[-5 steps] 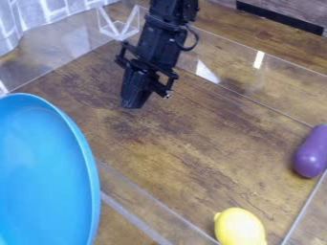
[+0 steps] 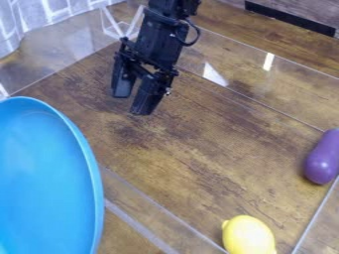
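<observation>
The black gripper (image 2: 137, 91) hangs low over the wooden surface at upper left, its fingers parted with no object visible between them. A blue bowl (image 2: 40, 179) fills the lower left, in front of the gripper. A purple eggplant (image 2: 322, 156) lies at the right edge, and a yellow lemon (image 2: 248, 235) is at the bottom right, both well away from the gripper.
The middle of the wooden board (image 2: 199, 149) is clear. Transparent edging borders it, and a pale patterned cloth (image 2: 40, 20) lies beyond at the top left.
The gripper has shifted slightly and its fingers now stand farther apart than before. The bowl, eggplant and lemon are unchanged.
</observation>
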